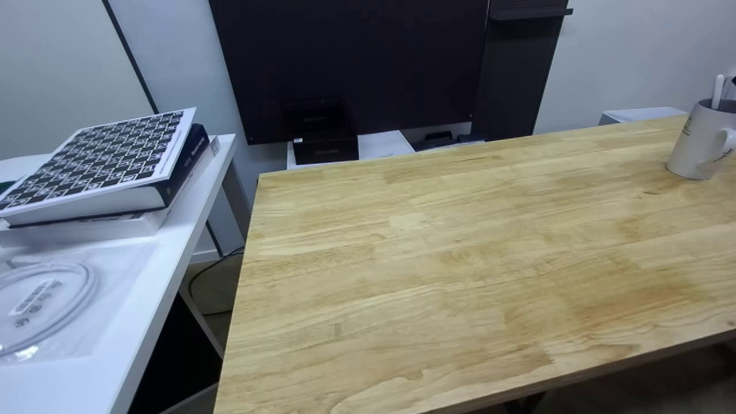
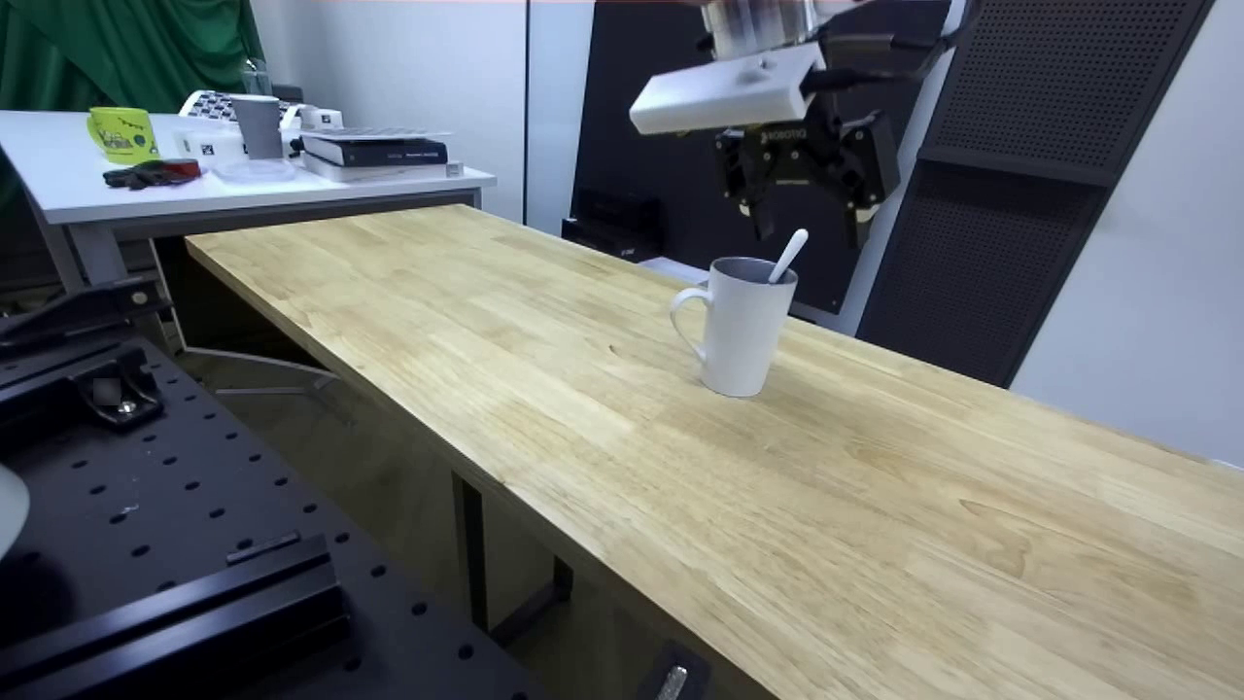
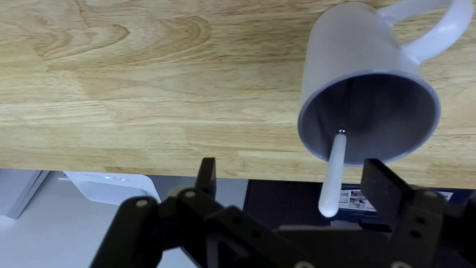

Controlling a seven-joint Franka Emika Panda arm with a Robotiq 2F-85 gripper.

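A white mug with a grey inside stands upright on the wooden table; in the wrist view the mug fills the upper right. Out of its rim leans a white-handled utensil, its lower end hidden inside the cup. Above and slightly behind the mug hangs my gripper, open, its fingers well apart. From the wrist camera, the handle's tip lies in line with the gap of the gripper, nearer the right finger; nothing appears to be held. Exterior view 1 catches the mug at its right edge.
Most of the wooden table is bare. Its far edge runs close behind the mug. A white side table bears books, a green mug and a grey cup. A black perforated bench lies in front.
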